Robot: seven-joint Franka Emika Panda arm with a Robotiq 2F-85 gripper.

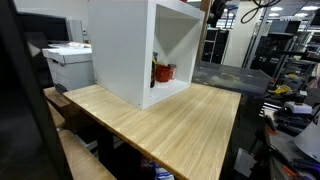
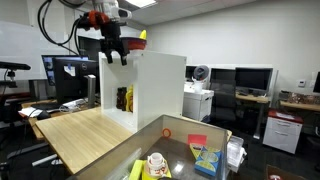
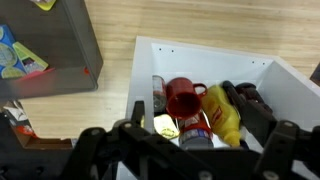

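Note:
My gripper (image 2: 116, 47) hangs high, at the open side of the white cabinet (image 2: 160, 85). In the wrist view its dark fingers stand wide apart along the bottom edge, and nothing shows gripped between them. A red mug (image 3: 183, 98) stands among the items in the cabinet, with a yellow bottle (image 3: 221, 115) beside it. The same red mug (image 1: 163, 73) shows in the first exterior view, partly hidden by a dark bottle. A red bowl (image 2: 134, 44) appears at the cabinet's top, partly behind the gripper.
The wooden table (image 1: 170, 125) is bare before the cabinet. A grey bin (image 2: 180, 150) with toys and boxes, including a blue box (image 2: 207, 161), stands beside the table. The cabinet's side walls border the stored items.

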